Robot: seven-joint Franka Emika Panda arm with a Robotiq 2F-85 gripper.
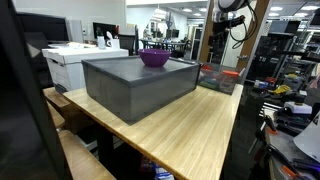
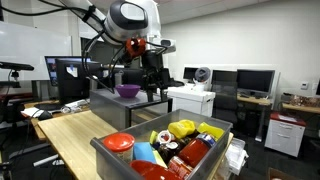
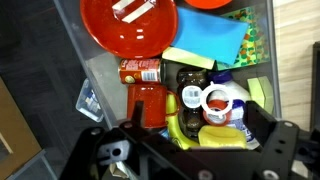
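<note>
My gripper stands open over a grey bin point(image 3: 98, 72) full of mixed items, its fingers wide apart with nothing held. In the wrist view, below and between them, are a white ring-shaped item point(image 3: 217, 97), dark bottles and yellow packets. A red-labelled can point(image 3: 141, 71) lies nearer the bin's middle, with a red mug point(image 3: 147, 104) beside it. Toward the top sits a red bowl point(image 3: 130, 28) next to a blue packet point(image 3: 213, 37). From the second exterior view, the gripper point(image 2: 157, 96) hangs clearly above the bin point(image 2: 108, 160).
A purple bowl point(image 1: 154, 58) rests on a long grey box point(image 1: 135, 90) on the wooden table point(image 1: 170, 137). Much of the tabletop in front of that box is bare. The bin's walls stand up around its contents.
</note>
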